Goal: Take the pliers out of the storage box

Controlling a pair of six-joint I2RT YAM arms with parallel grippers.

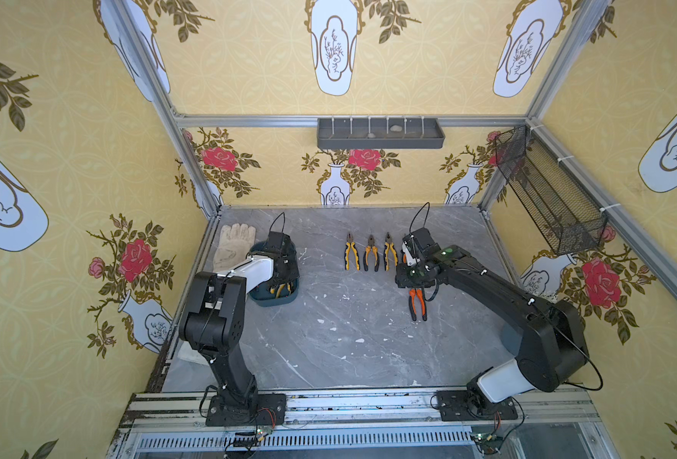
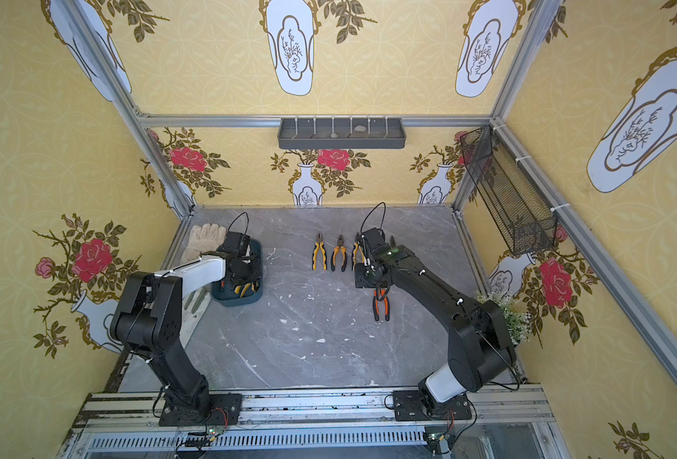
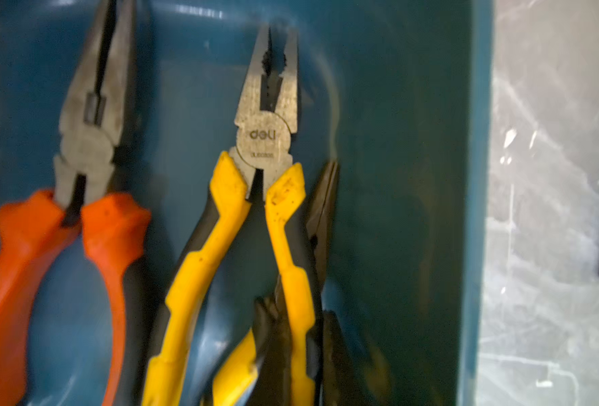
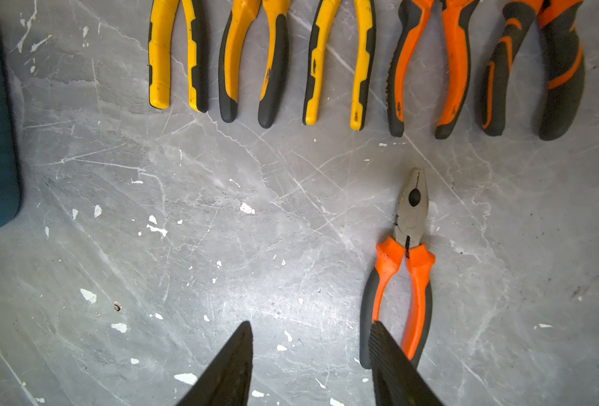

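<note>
The teal storage box (image 1: 277,298) holds yellow-black pliers (image 3: 264,138) with orange pliers (image 3: 86,155) at their left and more pliers partly underneath. My left gripper (image 1: 277,271) is over the box; its fingers are part open around a handle of the yellow-black pliers. My right gripper stands open, nothing between its fingers, just left of orange pliers (image 4: 414,270) on the table. Behind these lies a row of several pliers (image 4: 333,67), yellow and orange.
White gloves (image 1: 231,244) lie left of the box. A divided tray (image 1: 380,141) and a wire basket (image 1: 552,199) hang on the walls. The table centre (image 1: 338,321) is clear.
</note>
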